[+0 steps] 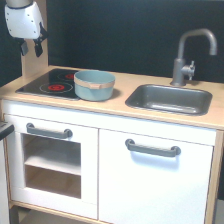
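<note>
My gripper (33, 48) hangs at the upper left, below a white arm (22, 18). Its dark fingers look spread, with nothing visible between them. Lower and to the right, well apart from it, a blue-grey pot (94, 88) stands upright on the right side of the black stovetop (46, 88). The inside of the pot is mostly hidden from this angle.
A metal sink (171, 99) with a grey faucet (187, 57) fills the right of the wooden counter (125, 84). Below are a white cabinet door with a dark handle (153, 149) and an open shelf space (52, 157). Another dark handle (6, 130) shows at the left edge.
</note>
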